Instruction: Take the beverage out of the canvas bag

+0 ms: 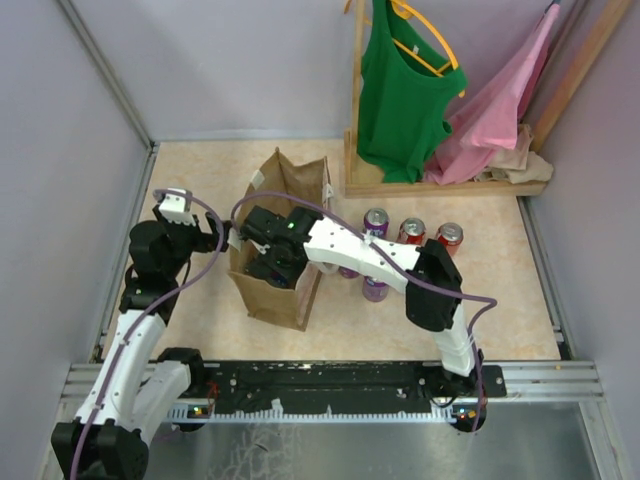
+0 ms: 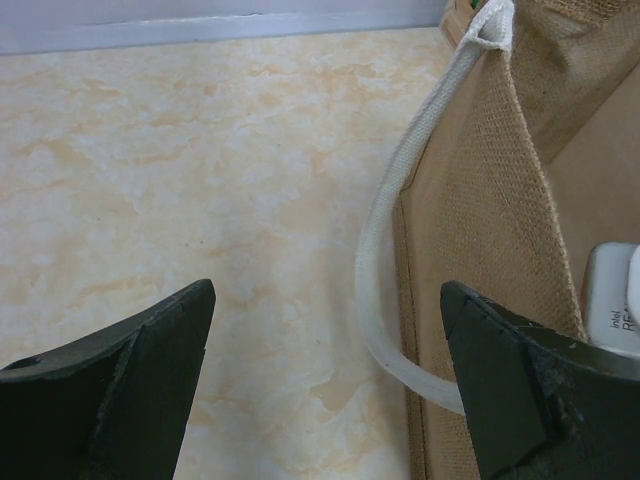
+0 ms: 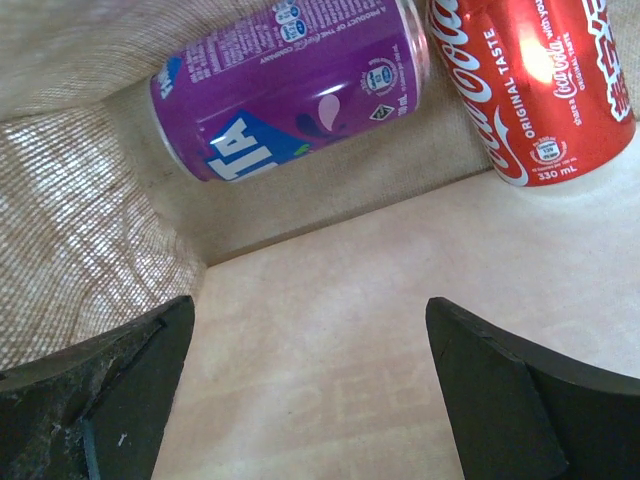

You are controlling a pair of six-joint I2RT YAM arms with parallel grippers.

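Observation:
The brown canvas bag (image 1: pixel 275 303) stands open-topped at the middle left of the table. Inside it, the right wrist view shows a purple can (image 3: pixel 295 90) lying on its side and a red Coca-Cola can (image 3: pixel 540 85) close to it. My right gripper is down in the bag with its fingers wide apart and nothing between them; both cans are beyond its fingertips. At the bag's left side my left gripper is open, one finger in front of the bag wall, with the white strap (image 2: pixel 372 265) showing in the gap.
Several cans stand right of the bag, among them a purple can (image 1: pixel 375 288) and a red can (image 1: pixel 449 236). Behind them a wooden frame (image 1: pixel 440 188) holds a green top (image 1: pixel 405 95) and pink cloth (image 1: pixel 490 110). The table's front right is clear.

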